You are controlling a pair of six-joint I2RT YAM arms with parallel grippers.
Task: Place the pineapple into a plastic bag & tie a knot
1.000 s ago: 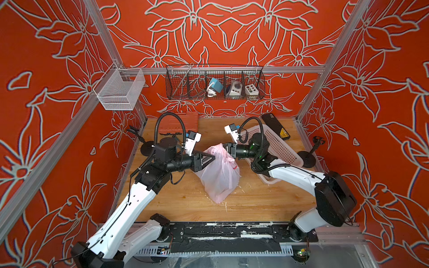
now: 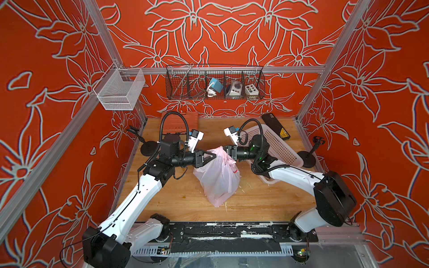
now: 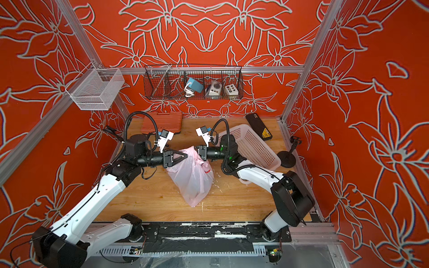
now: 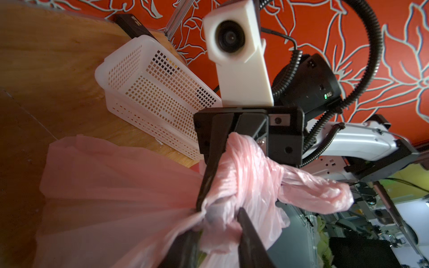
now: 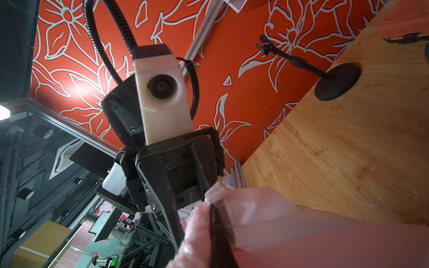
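The pink plastic bag (image 2: pixel 217 181) hangs gathered at its top between my two grippers, its body drooping toward the tabletop. Any pineapple is hidden by the plastic. My right gripper (image 2: pixel 231 151) is shut on the bunched neck; in the left wrist view, bag plastic (image 4: pixel 245 174) is wrapped around its fingers and a twisted end sticks out sideways. From the left, my left gripper (image 2: pixel 211 157) reaches to the neck with its fingers part open. Its fingers (image 4: pixel 255 243) straddle pink plastic in the left wrist view, and its separated fingers (image 5: pixel 163 196) also show in the right wrist view.
A pale perforated basket (image 2: pixel 286 149) lies behind the right arm. At the back are a red case (image 2: pixel 185 121) and a black box (image 2: pixel 275 126). Black stands (image 2: pixel 307 158) flank the table. Its front middle is bare wood.
My left gripper has moved slightly right toward the bag's neck, and its fingers have come closer together. The bag has swung a little. The right arm has stayed nearly still.
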